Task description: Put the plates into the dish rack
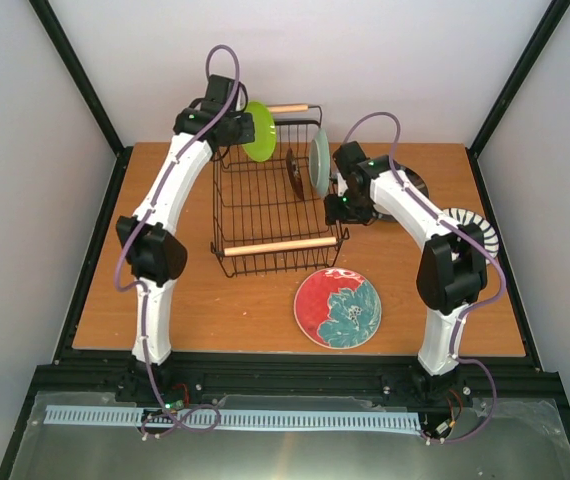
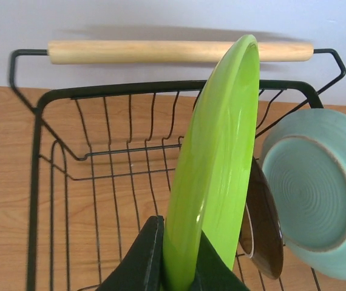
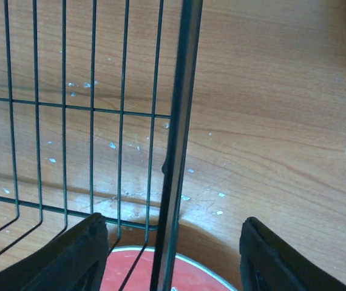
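Note:
My left gripper is shut on the rim of a lime green plate [image 2: 215, 163], held near upright above the back left of the black wire dish rack [image 1: 227, 200]. In the rack, right of the green plate, stand a brown plate [image 2: 264, 227] and a pale green-blue plate [image 2: 312, 188]. At the rack's right side, my right gripper is part open, its fingers on either side of the rack's side rail [image 3: 176, 133]. A red plate [image 1: 315, 310] with a teal flower lies flat on the table in front of the rack.
A black-and-white rimmed plate [image 1: 487, 232] lies at the table's right. A dark plate [image 1: 415, 182] lies partly behind my right arm. Wooden handles [image 1: 280, 246] cross the rack's front and back. The table's left side is mostly bare.

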